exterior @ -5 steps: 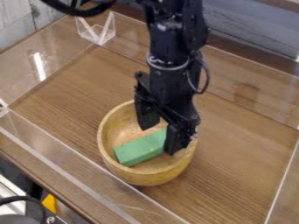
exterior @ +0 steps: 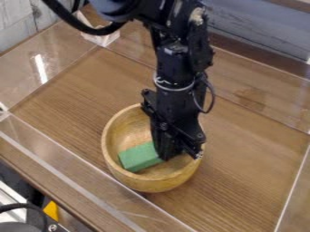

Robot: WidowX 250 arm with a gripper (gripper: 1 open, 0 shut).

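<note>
A wooden bowl (exterior: 133, 180) sits on the wooden table, holding a green block (exterior: 140, 157). My black gripper (exterior: 166, 149) reaches down from above into the bowl, over the right part of the green block, its fingers close together. Whether anything is between the fingertips is hard to see; the arm hides the back right of the bowl.
The wooden table (exterior: 242, 181) is clear to the right and at the left of the bowl. A wall runs along the back. Cables and a small yellow object (exterior: 51, 209) lie off the table's lower left edge.
The gripper's fingers have drawn closer together and sit lower in the bowl, beside the green block, which shows less of its right part.
</note>
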